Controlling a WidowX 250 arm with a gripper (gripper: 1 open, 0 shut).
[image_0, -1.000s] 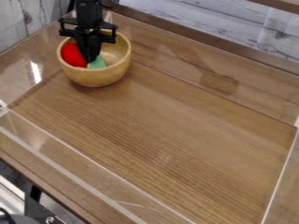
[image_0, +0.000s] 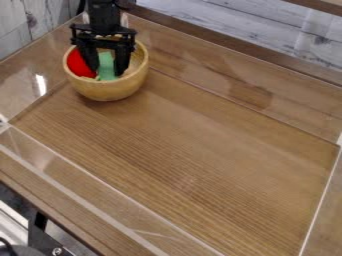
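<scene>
A wooden bowl (image_0: 120, 86) sits at the top left of the table. Inside it lie a red object (image_0: 79, 62) and, to its right, a green object (image_0: 106, 68). My black gripper (image_0: 107, 48) hangs over the bowl from the top, its fingers reaching down around the top of the green object. The fingers are apart and do not grip it.
A grey panel (image_0: 27, 30) stands along the top left edge of the table. The middle and right of the wooden surface are clear.
My gripper's fingers have spread apart, uncovering more of the green object.
</scene>
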